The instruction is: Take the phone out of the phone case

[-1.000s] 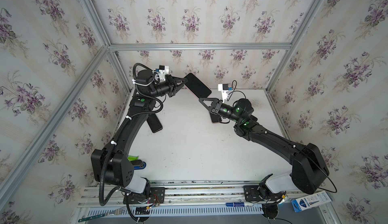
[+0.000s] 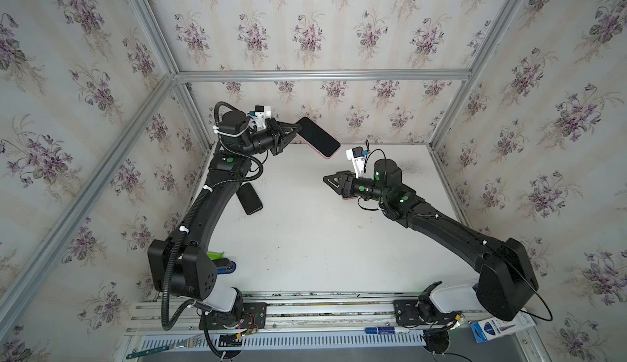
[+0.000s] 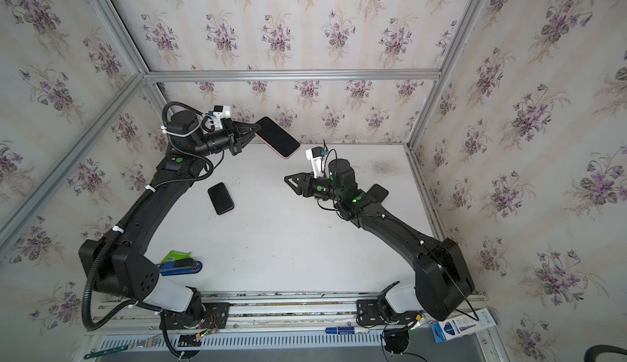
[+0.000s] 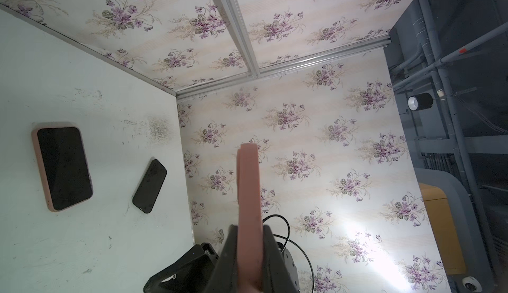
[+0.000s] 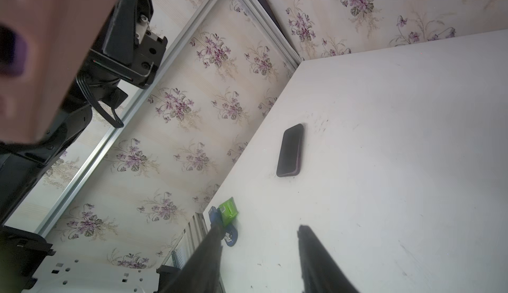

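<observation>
My left gripper [image 2: 295, 128] holds a phone in a pink case [image 2: 318, 137] aloft, screen toward the top cameras, gripped at its upper left end; in the left wrist view the case's pink edge [image 4: 248, 197] stands between the fingers. My right gripper [image 3: 291, 182] is below and right of that phone, apart from it, with its fingers parted and empty in the right wrist view [image 5: 259, 234]. The case also fills that view's upper left corner, blurred.
Dark phones lie on the white table [image 3: 274, 238] at left [image 3: 220, 198] and right [image 3: 377, 192]; the left wrist view shows a pink-rimmed phone [image 4: 63, 167] there. Green and blue items [image 3: 181, 265] lie front left. The middle is clear.
My right gripper has moved down, away from the cased phone's lower edge, and changed its tilt. The left gripper and phone are nearly unmoved.
</observation>
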